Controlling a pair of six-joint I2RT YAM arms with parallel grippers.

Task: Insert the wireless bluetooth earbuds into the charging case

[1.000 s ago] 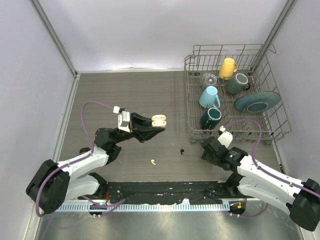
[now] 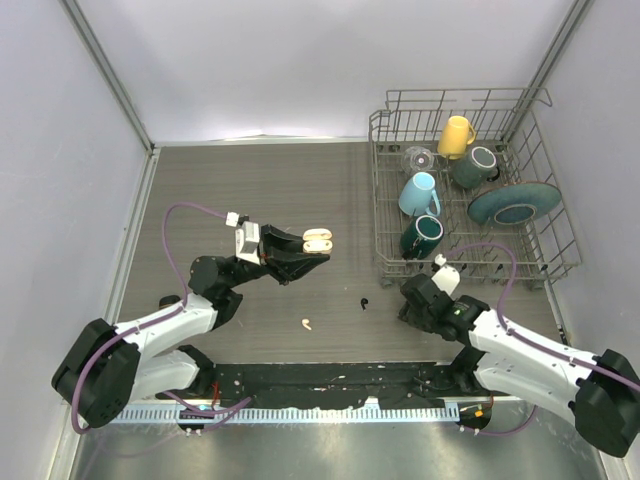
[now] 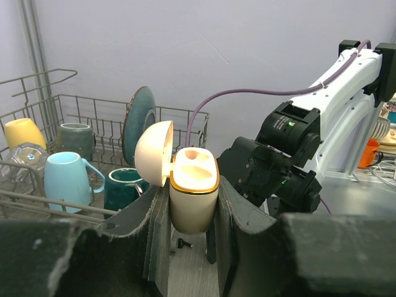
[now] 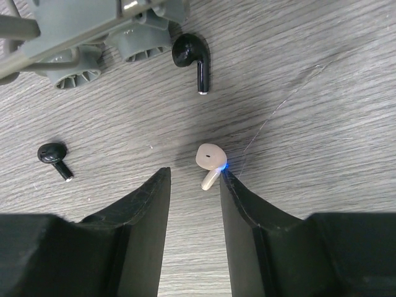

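Pinched in my left gripper is a cream charging case (image 3: 193,204) with a gold rim; its lid (image 3: 154,151) stands open and an empty-looking earbud well faces up. In the top view the case (image 2: 318,246) is held over the middle of the table. A white earbud (image 4: 211,158) glowing blue lies on the table, just ahead of and between the parted fingertips of my right gripper, which holds nothing. Another white earbud (image 2: 306,323) rests on the table below the left gripper in the top view.
Two black earbuds (image 4: 193,57) (image 4: 54,158) lie around the white one in the right wrist view. A wire dish rack (image 2: 380,190) with cups and a plate stands close behind the right gripper. The table's back left is clear.
The right arm's forearm and cable have shifted slightly, while its gripper stays low near the rack. The left arm and the case have not moved.
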